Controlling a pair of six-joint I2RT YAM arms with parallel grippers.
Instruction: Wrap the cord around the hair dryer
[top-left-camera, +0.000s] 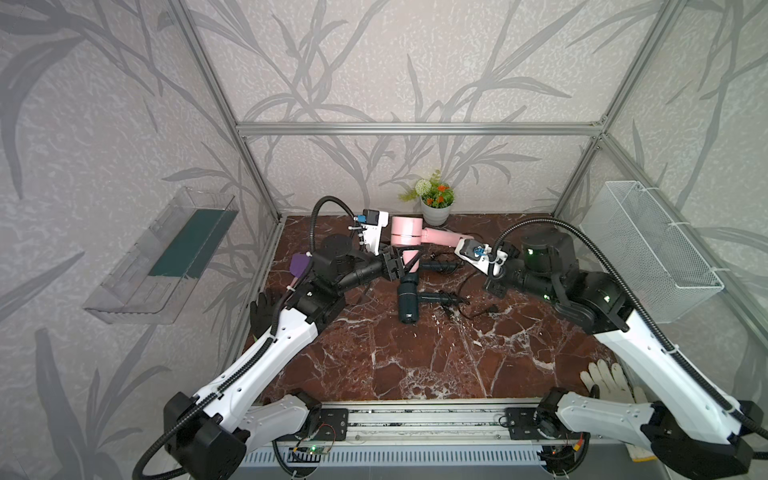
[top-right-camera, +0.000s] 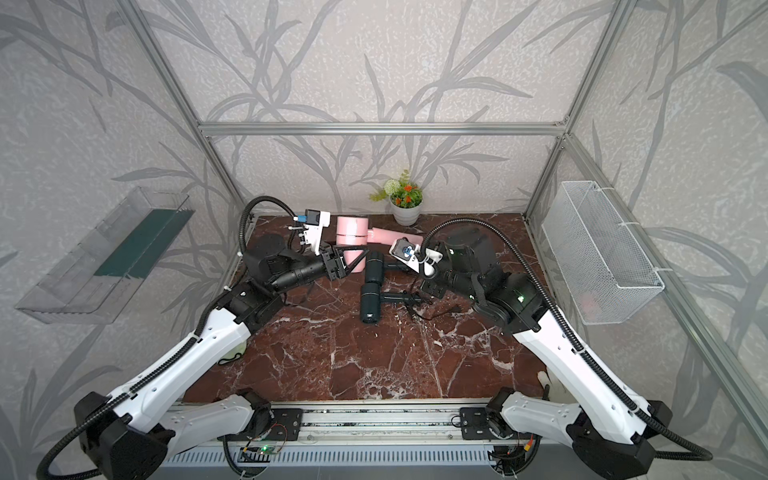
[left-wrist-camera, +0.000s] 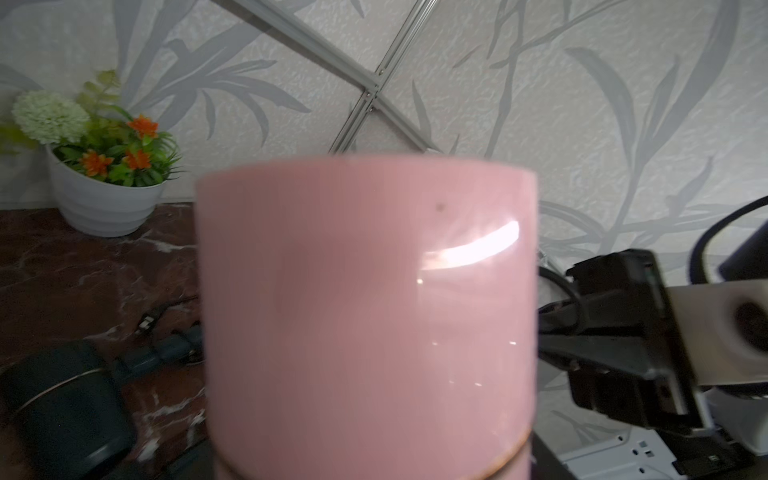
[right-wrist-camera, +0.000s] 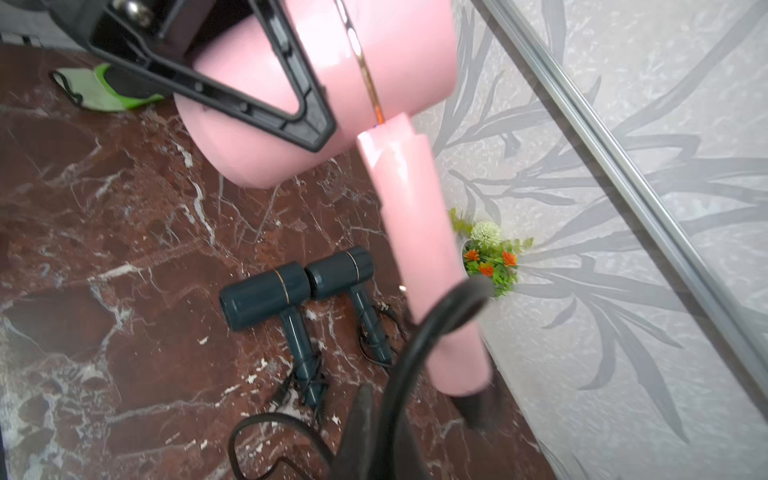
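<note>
The pink hair dryer (top-left-camera: 407, 229) is held up in the air, its barrel gripped by my left gripper (top-right-camera: 354, 260). In the right wrist view, one of the left fingers (right-wrist-camera: 310, 124) lies across the barrel. The dryer's handle (right-wrist-camera: 420, 216) points toward my right arm. A thick black cord (right-wrist-camera: 422, 340) crosses in front of the handle and runs down to my right gripper, which looks shut on it. The pink barrel (left-wrist-camera: 368, 320) fills the left wrist view and hides the left fingertips.
Below, two dark green hair dryers (right-wrist-camera: 264, 297) lie on the marble table with their cords. A flower pot (top-left-camera: 437, 212) stands at the back. A wire basket hangs at right and a clear plastic one at left (top-left-camera: 160, 256). The front of the table is clear.
</note>
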